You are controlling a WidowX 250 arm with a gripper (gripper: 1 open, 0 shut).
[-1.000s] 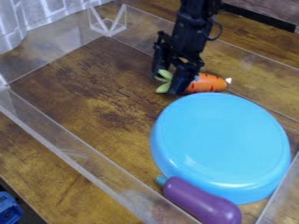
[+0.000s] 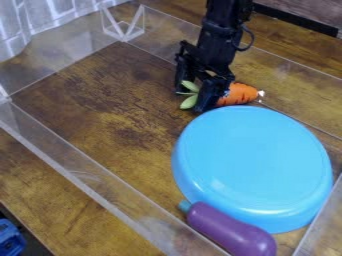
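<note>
My black gripper (image 2: 201, 95) reaches down from the top centre to a toy carrot (image 2: 238, 94) with green leaves, lying just behind a large upturned blue plate or lid (image 2: 251, 162). Its dark fingers are around the leafy end, low near the wooden floor; I cannot tell whether they are closed on it.
A purple eggplant (image 2: 230, 229) lies in front of the blue plate. Clear plastic walls (image 2: 67, 58) border the wooden area (image 2: 100, 105), whose left and middle are free. A blue object (image 2: 8, 238) sits outside at the lower left.
The gripper has shifted a little. The carrot has stayed almost in place.
</note>
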